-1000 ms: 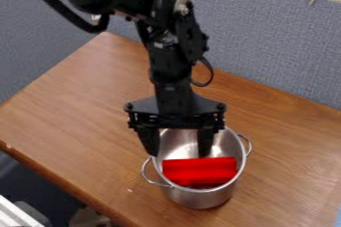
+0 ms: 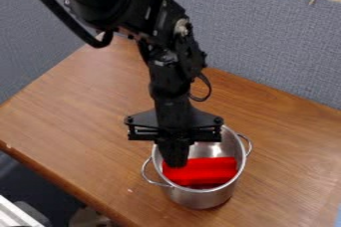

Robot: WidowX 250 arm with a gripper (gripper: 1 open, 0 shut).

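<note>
A steel pot with two wire handles stands on the wooden table near its front edge. A red block lies across the inside of the pot. My black gripper points down into the pot from above, its fingers shut at the left part of the red block, just above or against it. I cannot tell that anything is between the fingers.
The wooden table is clear to the left and right of the pot. Grey padded walls stand behind it. A white object is at the bottom left corner.
The gripper has come down into the pot, and its fingers have moved from apart to together. The pot and red block look about the same.
</note>
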